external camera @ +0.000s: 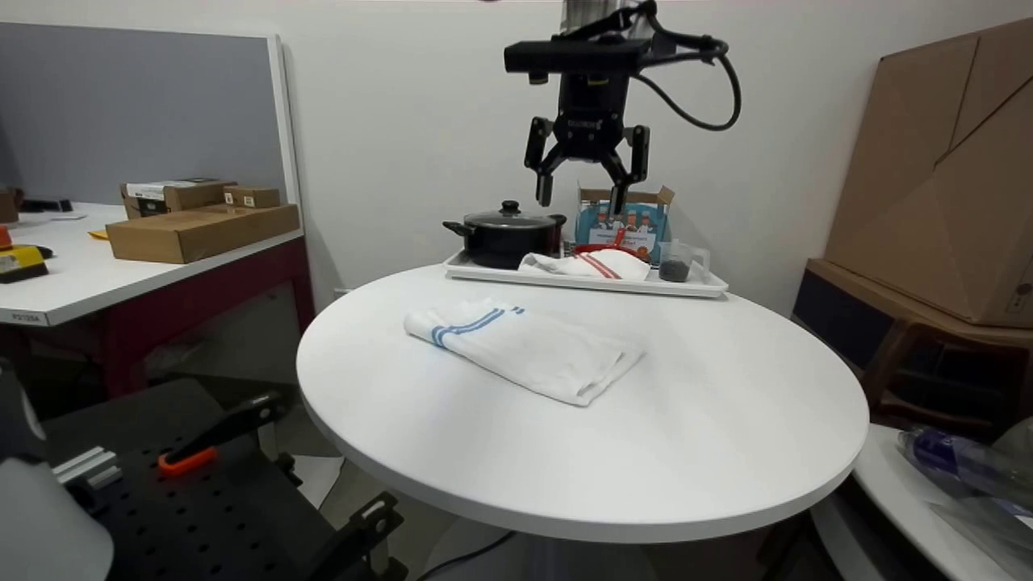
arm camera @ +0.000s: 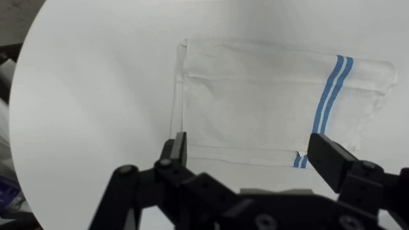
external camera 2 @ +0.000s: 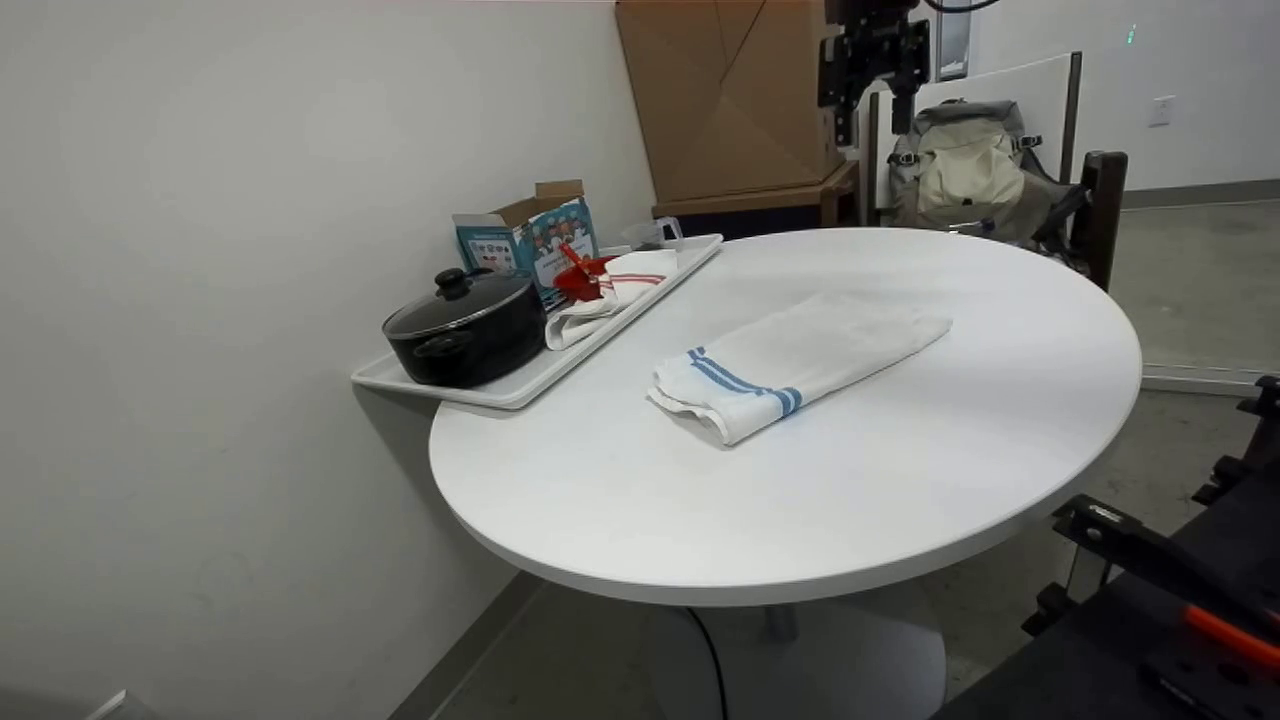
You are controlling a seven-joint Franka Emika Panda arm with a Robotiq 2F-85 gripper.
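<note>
A white towel [external camera: 537, 353] with blue stripes lies folded and flat on the round white table [external camera: 697, 436]. In exterior view 2 the striped end of the towel [external camera 2: 828, 354] is nearer the camera, with its layers slightly parted. My gripper [external camera: 581, 198] hangs well above the table, its fingers wide apart and nothing between them. Seen from the wrist, the towel [arm camera: 249, 103] spreads out below and beyond the gripper, whose fingers overlap its lower edge in the picture without touching it.
At the table's back edge, a white tray [external camera: 581, 282] carries a lidded black pot [external camera: 508, 237], a red-striped cloth [external camera: 595, 263], a blue box [external camera: 639, 221] and a clear measuring cup [external camera: 680, 263]. Around the towel, the tabletop is bare.
</note>
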